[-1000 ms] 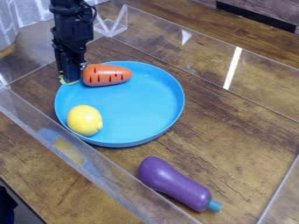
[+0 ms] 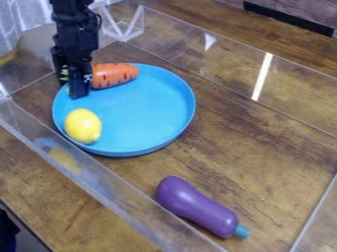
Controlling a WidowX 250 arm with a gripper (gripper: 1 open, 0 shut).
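Observation:
My gripper (image 2: 75, 77) hangs at the upper left, over the back-left rim of the blue plate (image 2: 145, 111), beside the orange toy carrot (image 2: 114, 74); whether its fingers hold anything cannot be made out. A yellow toy (image 2: 83, 125) lies on the front-left of the plate.
A purple toy eggplant (image 2: 195, 205) lies on the wooden table (image 2: 250, 138) at the lower right. Clear plastic walls run along the left and right sides. The table right of the plate is bare.
The plate has shifted left and slightly toward the back, with the carrot and yellow toy on it. My gripper has moved slightly down.

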